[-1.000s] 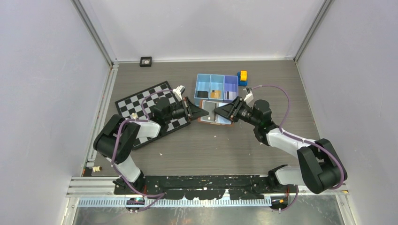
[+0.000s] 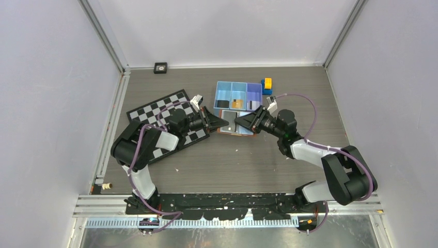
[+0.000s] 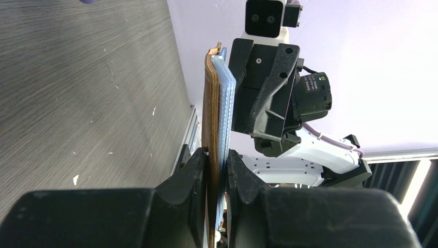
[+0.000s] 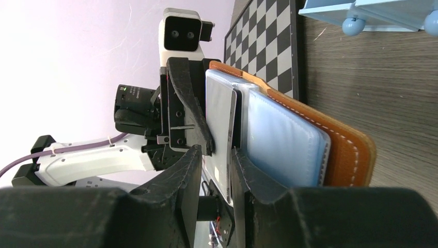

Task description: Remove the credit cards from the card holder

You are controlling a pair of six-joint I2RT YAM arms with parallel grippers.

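Note:
Between my two arms the brown card holder (image 2: 236, 135) is held up in front of the trays, opened to its clear plastic sleeves (image 4: 284, 139). In the left wrist view it appears edge-on, with my left gripper shut on its side and a finger against each face. A grey card (image 4: 219, 116) shows in the sleeve nearer the left arm. My right gripper stands part open at that card, one fingertip on either side of its edge. A dark gap lies behind the card's edge. How deep the card sits in its sleeve is hidden.
Behind the holder, close by, stand blue trays (image 2: 231, 94) and a purple tray (image 2: 254, 92), with a black card (image 2: 222, 104) and a gold card (image 2: 237, 103) inside. A chessboard (image 2: 150, 112) lies under the left arm. The front table is clear.
The right arm's elbow has shifted slightly inward and the left elbow has moved a little right. Both grippers stay at the holder, which has barely moved.

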